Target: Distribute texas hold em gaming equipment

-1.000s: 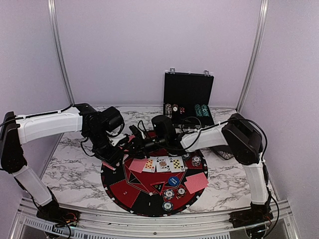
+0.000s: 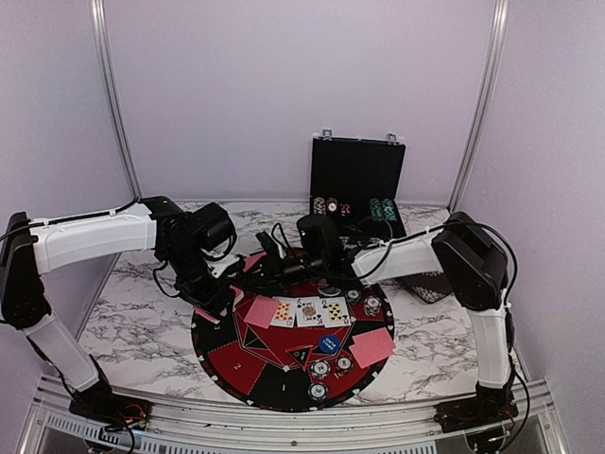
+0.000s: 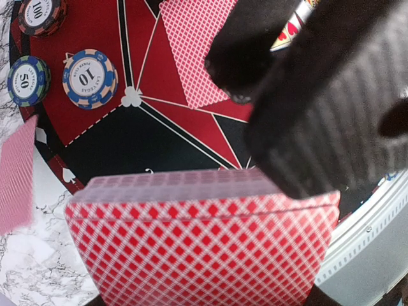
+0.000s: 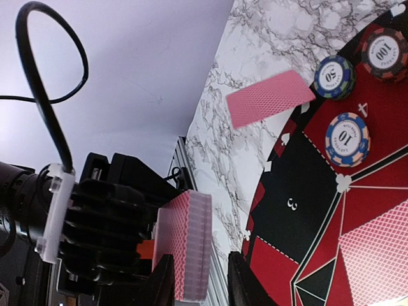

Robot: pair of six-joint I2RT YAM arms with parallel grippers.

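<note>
My left gripper (image 2: 223,288) is shut on a deck of red-backed cards, held over the left part of the round poker mat (image 2: 232,369); the deck also shows side-on in the right wrist view (image 4: 182,236). My right gripper (image 2: 263,265) is just right of it, its fingertips low in its own wrist view near the deck; what sits between them is too hidden to tell. A pink card (image 4: 268,95) is in mid-air at the mat's edge beside chips marked 50, 10 and 100. Face-up cards (image 2: 310,312) lie mid-mat, with more pink cards (image 2: 373,347) at the right.
An open black chip case (image 2: 357,165) stands at the back right, with a dark mesh object (image 2: 425,288) in front of it. Several chip stacks (image 2: 319,369) sit on the mat. Bare marble table (image 2: 142,322) shows at the left and front.
My right arm has shifted slightly in the top view, its gripper a little to the right and up. The left arm looks unchanged.
</note>
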